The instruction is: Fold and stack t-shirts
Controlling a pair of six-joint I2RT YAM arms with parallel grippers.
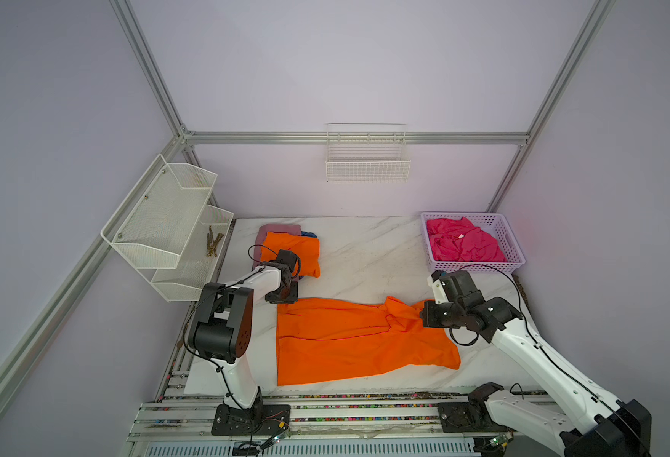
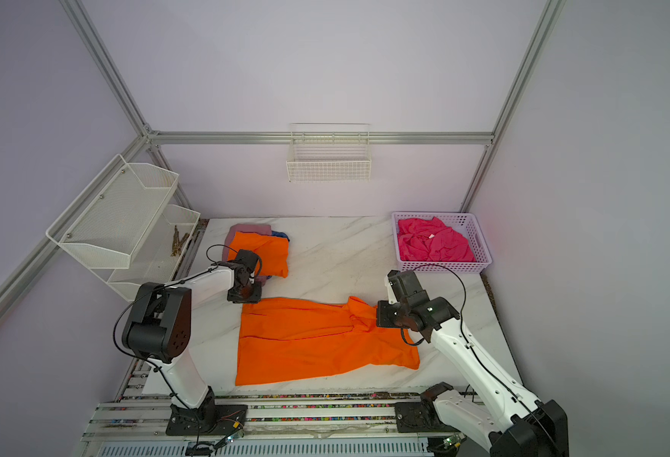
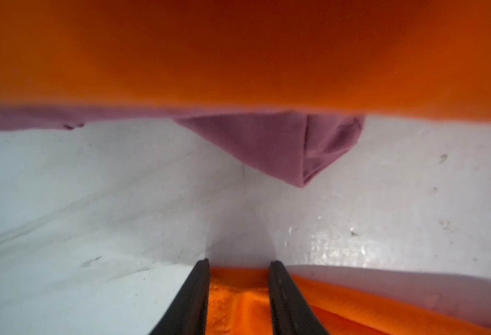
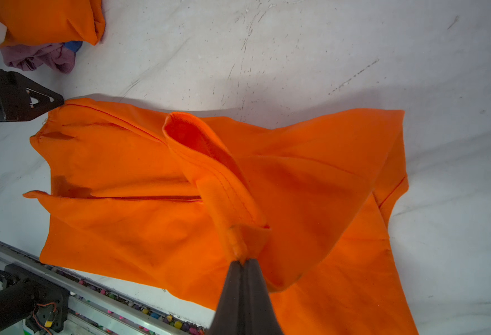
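Note:
An orange shirt (image 1: 335, 350) lies spread along the front of the table, rumpled at its right end. My left gripper is open low at its far left corner, the hem between and beneath its fingertips. My right gripper is shut at the rumpled end, at the tip of a raised fold of orange cloth; whether cloth is pinched in it is unclear. A folded pile (image 1: 297, 247) of orange, mauve and blue shirts sits at the back left, just beyond the left gripper.
A lilac basket (image 1: 508, 240) with pink cloth stands at the back right. White wire racks (image 1: 163, 221) hang on the left wall, another on the back wall. The table's back middle (image 1: 369, 255) is clear.

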